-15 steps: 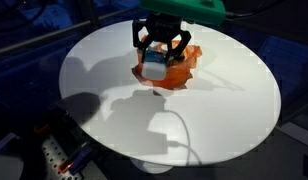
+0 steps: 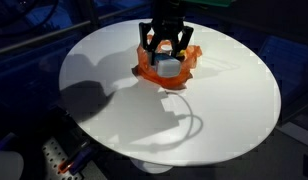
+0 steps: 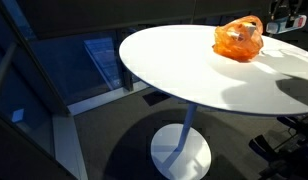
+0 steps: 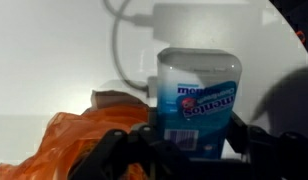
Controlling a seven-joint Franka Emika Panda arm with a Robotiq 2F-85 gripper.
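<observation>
A clear-lidded mentos container with a blue label [image 4: 199, 104] is held up in my gripper, which is shut on it with a finger at either side. In the first exterior view the container [image 2: 168, 66] hangs in front of a crumpled orange plastic bag [image 2: 172, 84], covering part of it. From the second exterior view, the bag [image 3: 238, 38] rests on the table, and the gripper with the container [image 3: 280, 25] is to its right, apart from it. The wrist view shows the bag [image 4: 79, 140] at lower left.
The white round table [image 2: 194, 120] is bare over its near side and right side. Something yellow [image 2: 182, 54] shows at the bag, partly hidden. Shadows of the arm fall on the tabletop.
The gripper has moved only a little in the first exterior view, keeping the container in front of the bag. The bag appears to have stayed in place.
</observation>
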